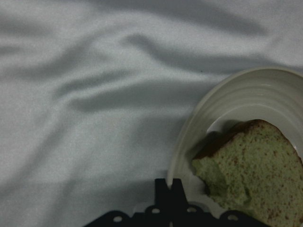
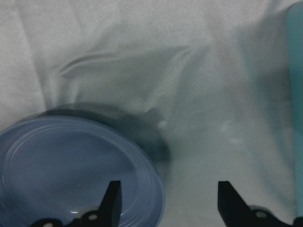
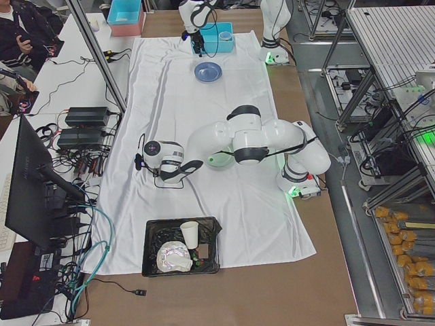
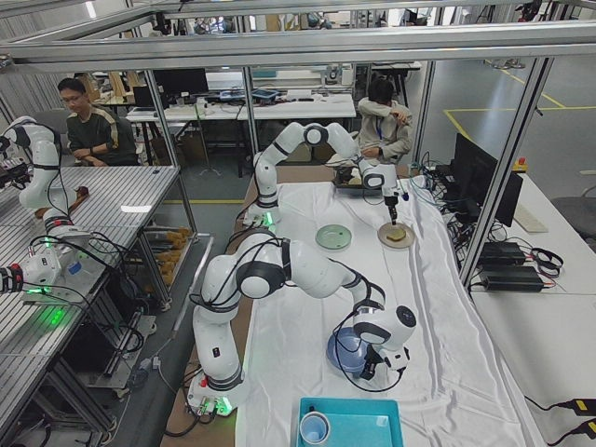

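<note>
A slice of bread [image 1: 251, 175] with speckled crust lies on a pale plate [image 1: 227, 87], seen in the left wrist view and on the beige plate [image 4: 384, 240] in the right camera view. My left gripper is shut on that plate's rim beside the bread, holding it between its fingers. My right gripper stands open above a blue plate [image 2: 66, 161], with its fingers over the plate and the cloth beside it, empty.
A green plate [image 4: 333, 237] sits between the arms. A teal tray [image 4: 349, 419] with a cup [image 4: 315, 428] is beside the blue plate. A black bin [image 3: 180, 268] with a white cup stands at the left camera's near end. The cloth has free room.
</note>
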